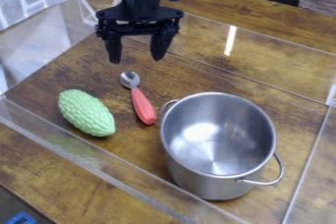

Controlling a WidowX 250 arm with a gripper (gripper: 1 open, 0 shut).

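Note:
My black gripper (pixel 137 43) hangs at the top centre, open, with its two fingers apart and nothing seen between them. Below it a spoon (pixel 140 100) with a red handle and metal head lies on the wooden table. A green bumpy vegetable (pixel 85 112) lies to the front left. A steel pot (pixel 218 144) with side handles stands at the front right.
Clear panels edge the wooden table (pixel 262 51) on the left, right and front. The back right of the table is free. A white strip (pixel 230 40) stands out near the back.

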